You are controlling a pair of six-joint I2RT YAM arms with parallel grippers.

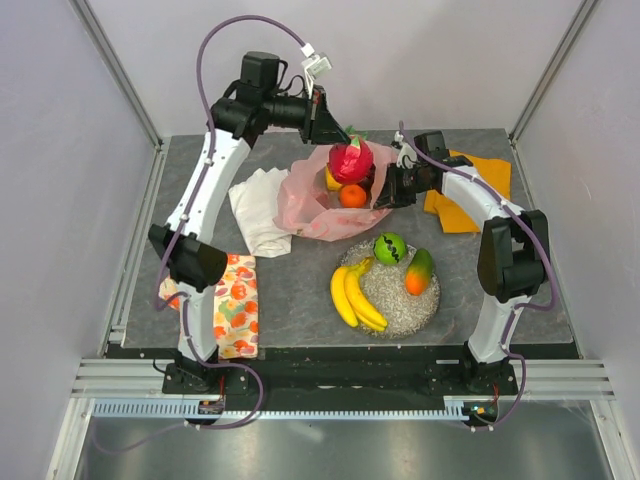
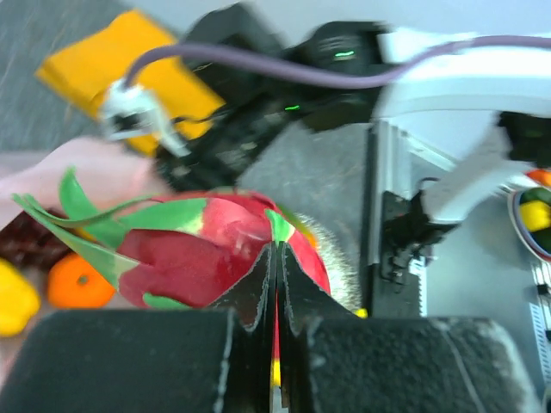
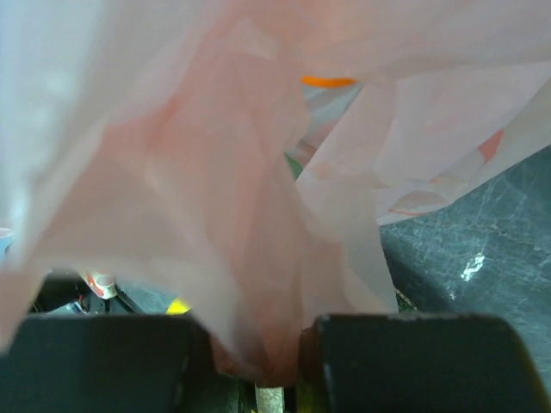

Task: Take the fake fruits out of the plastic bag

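A red dragon fruit (image 1: pixel 351 161) with green leaf tips hangs over the pink plastic bag (image 1: pixel 310 217). My left gripper (image 1: pixel 346 138) is shut on it at a thin green leaf, as the left wrist view shows at the fingertips (image 2: pixel 274 262). Inside the bag lie an orange (image 1: pixel 352 196), a yellow fruit (image 1: pixel 332 180) and dark grapes, partly hidden by the dragon fruit. At the bag's right edge stands my right gripper, its fingers a little apart with the bag's film between them.
A speckled round mat (image 1: pixel 405 307) in front of the bag carries bananas (image 1: pixel 356 295), a small watermelon (image 1: pixel 389 248) and a mango (image 1: pixel 419 272). Cloths lie around: white (image 1: pixel 259 212), patterned (image 1: pixel 238 308) and orange (image 1: pixel 488 178). Bare table shows left of the mat.
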